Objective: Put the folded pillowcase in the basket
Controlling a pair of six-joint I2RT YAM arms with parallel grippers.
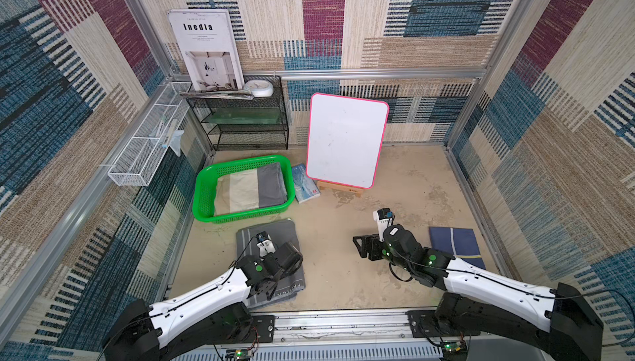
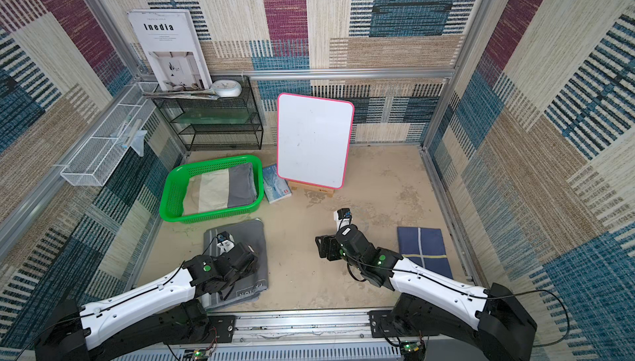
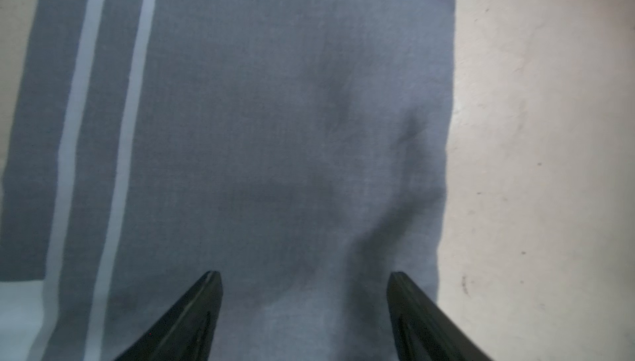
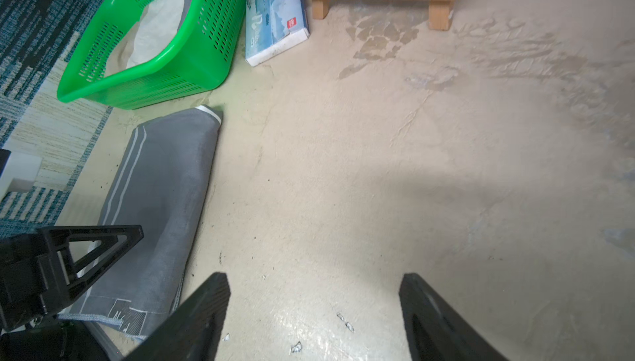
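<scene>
A folded grey pillowcase (image 1: pixel 270 228) with two pale stripes lies flat on the table at front left, outside the green basket (image 1: pixel 197 195). In the left wrist view the pillowcase (image 3: pixel 277 129) fills most of the picture. My left gripper is over it, its fingers (image 3: pixel 195 321) spread apart; whether they touch the cloth I cannot tell. The right gripper stands open over bare table in the middle, nothing between its fingers. Inside the basket lies another folded cloth (image 1: pixel 244 189) in beige, cream and grey.
A blue folded cloth (image 1: pixel 453 240) is at the right edge. Behind the basket stands a black wire shelf (image 1: pixel 250 119); beside it are a blue box (image 1: pixel 305 183) and a whiteboard (image 1: pixel 347 139). Centre table is bare.
</scene>
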